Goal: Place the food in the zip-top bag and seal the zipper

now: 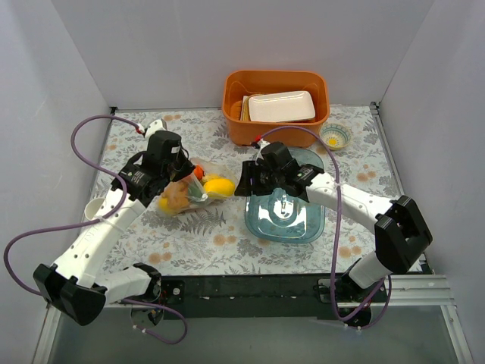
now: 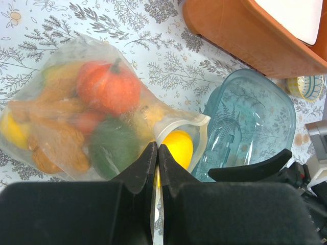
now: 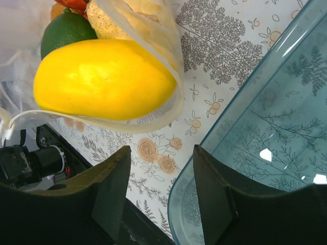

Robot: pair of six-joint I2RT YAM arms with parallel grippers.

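Observation:
The clear zip top bag (image 2: 46,56) lies on its side, bulging with food. Through its film show an orange-red pumpkin (image 2: 108,88) and a dark green piece (image 2: 113,145). A smooth yellow piece (image 3: 104,79) sits just inside the mouth, which gapes toward the right. My left gripper is shut on the bag's film at the mouth edge. To the right of the mouth, my right gripper stands open and apart from the bag, with nothing between its fingers. The zipper itself cannot be made out.
A blue-green transparent lid or tray (image 1: 284,233) lies right of the bag, under the right arm. Behind stands an orange bin (image 1: 235,130) holding a white tray (image 1: 282,107). A small patterned bowl (image 1: 335,136) is at back right, a white cup (image 1: 94,208) at far left.

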